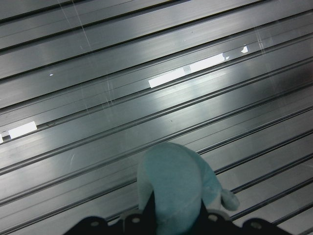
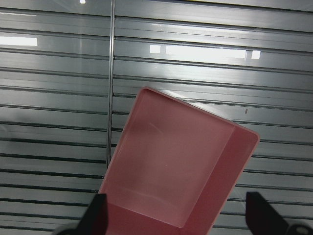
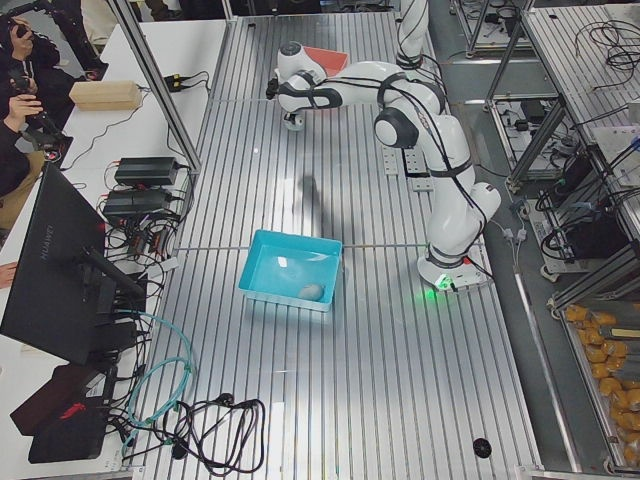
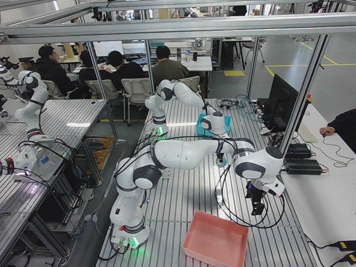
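Note:
A soft teal plush toy (image 1: 171,181) with white patches is gripped in my left gripper, which hangs above the slatted metal table; the same toy shows small under that arm in the camera right view. My right gripper stands open with nothing between its fingers, above a pink plastic bin (image 4: 217,219). A blue bin (image 3: 250,280) with a small pale object (image 3: 310,292) inside sits on the nearer part of the table in the camera left view.
Loose cables (image 3: 220,440) lie at the table's near left. A monitor (image 3: 55,265) and power units stand on the side desk, where people are seated. Bare slatted surface lies between the two bins.

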